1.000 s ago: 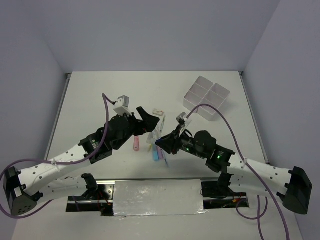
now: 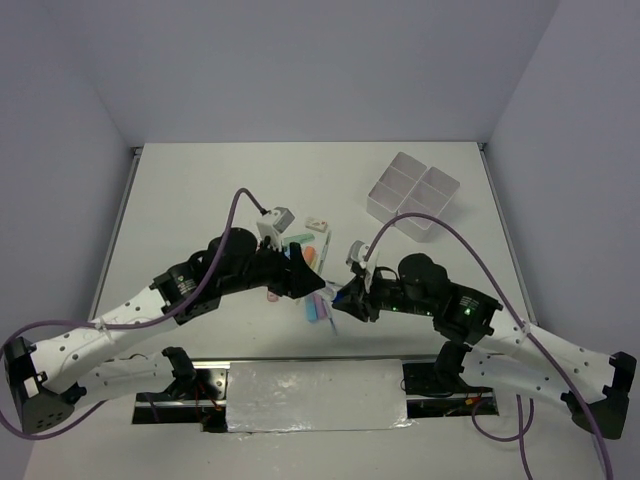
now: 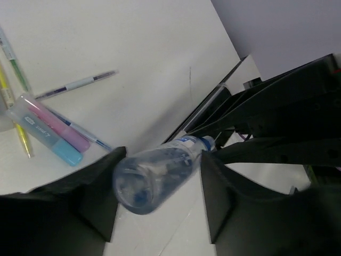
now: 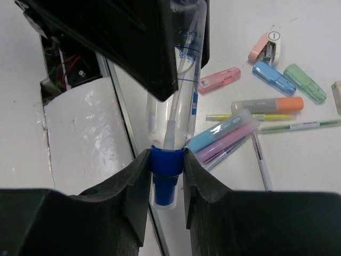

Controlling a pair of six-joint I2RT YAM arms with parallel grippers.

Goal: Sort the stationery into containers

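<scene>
A clear tube (image 4: pixel 184 101) with a blue collar and a thin stick inside hangs above the table between both hands. My right gripper is shut on its blue collar. Around the tube's other end stands my left gripper, its fingers apart on either side of the clear body; one dark finger partly covers the tube in the right wrist view. On the table lie a blue marker (image 4: pixel 221 131), a purple marker (image 4: pixel 229 141), an orange-capped marker (image 4: pixel 267 105), a green one (image 4: pixel 305 84) and a pink one (image 4: pixel 219 79). The divided container (image 2: pixel 413 195) looks empty at the back right.
A pink-and-white stapler (image 4: pixel 265 49) and an eraser (image 2: pixel 316 224) lie behind the markers. Several thin pens (image 3: pixel 82 82) lie scattered nearby. The table's left part is clear; its front edge (image 2: pixel 315 359) runs close below the grippers.
The right gripper has shifted right with the tube. My left gripper has swung right and toward the table's front, coming up to the tube's clear end.
</scene>
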